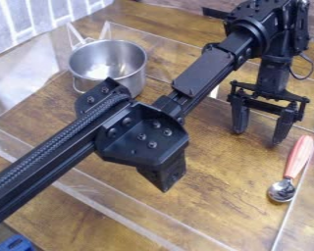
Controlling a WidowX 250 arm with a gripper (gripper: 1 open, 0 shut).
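Note:
My black gripper (262,125) hangs low over the wooden table (107,201) at the right, its fingers open and nothing visible between them. To its lower right lies a scoop (290,171) with a pink-red handle and a metal head toward the front. A steel pot (130,61) with handles stands at the upper left, apart from the gripper and partly behind my arm, which crosses the view diagonally from the lower left to the top right.
Clear plastic edges run across the table and along its left side. Bare wood shows in the lower middle and at the back. A blue object (16,243) is at the bottom left corner.

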